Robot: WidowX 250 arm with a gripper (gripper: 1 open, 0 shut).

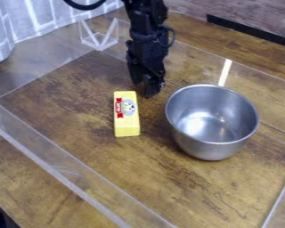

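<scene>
A yellow box with a red and white label (126,123) lies on the wooden table, left of a large steel bowl (210,125). The black gripper (145,82) is just behind the box, low over the table and beside the bowl's back left. Its fingers are dark and small, so their state is unclear.
The bowl takes up the right middle of the table. A clear plastic piece (97,34) stands at the back left. The front and left of the table are clear, with transparent edging along the sides.
</scene>
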